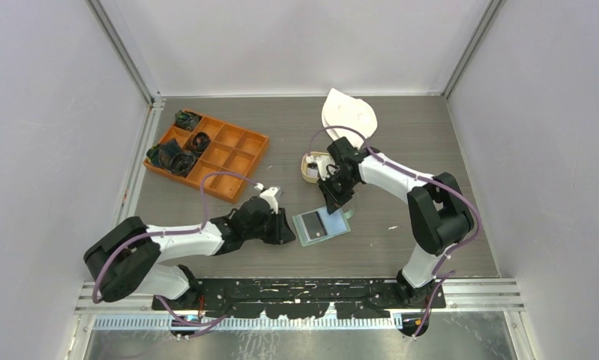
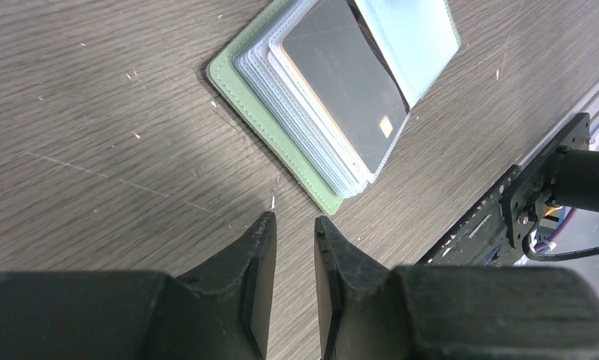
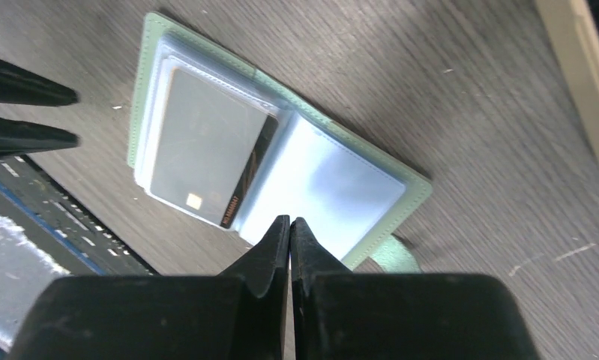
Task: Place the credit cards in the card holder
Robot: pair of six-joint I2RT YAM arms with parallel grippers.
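The open card holder (image 1: 303, 238) lies on the table, pale green with clear plastic sleeves. A grey card (image 3: 206, 142) sits in the sleeve on its left half, its dark edge strip (image 3: 247, 180) toward the fold. The other half (image 3: 333, 187) shows an empty-looking clear sleeve. My left gripper stands left of the holder, its fingers parted and nothing between them. Over the holder's right half is my right gripper, fingertips together with nothing visible between them.
A tan-rimmed round container (image 1: 309, 174) stands behind the holder, partly covered by the right arm. An orange compartment tray (image 1: 232, 169) with dark coiled items lies back left, a white cloth (image 1: 348, 114) at the back. Bare table surrounds the holder's front.
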